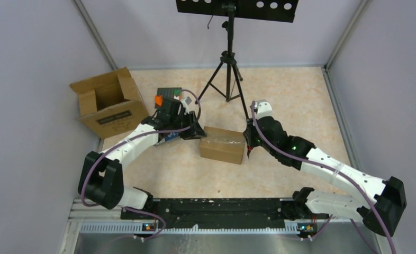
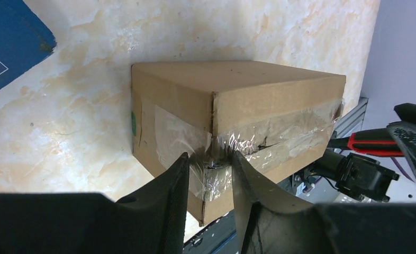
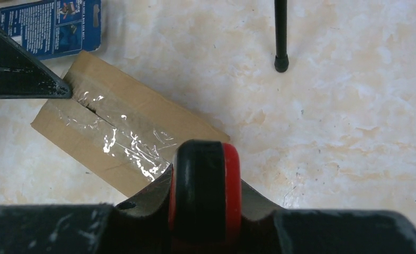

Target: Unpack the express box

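Observation:
A closed brown carton point(image 1: 220, 153) lies on the table, clear tape point(image 3: 134, 151) running along the seam of its top. My left gripper point(image 1: 200, 134) is at its left end. In the left wrist view, the two fingertips stand apart, with the taped corner of the carton point(image 2: 269, 76) showing between and beyond them. At the right end of the carton is my right gripper point(image 1: 249, 142), shut on a black and red tool point(image 3: 203, 185). That tool's working end is hidden in the right wrist view; the top view shows its tip pointing down beside the carton.
An empty open carton point(image 1: 113, 114) stands at the back left. Near it lie a blue printed package point(image 3: 57, 26) and a grey and orange item point(image 1: 169, 94). A black tripod point(image 1: 228, 61) stands behind the carton. The table's right side is clear.

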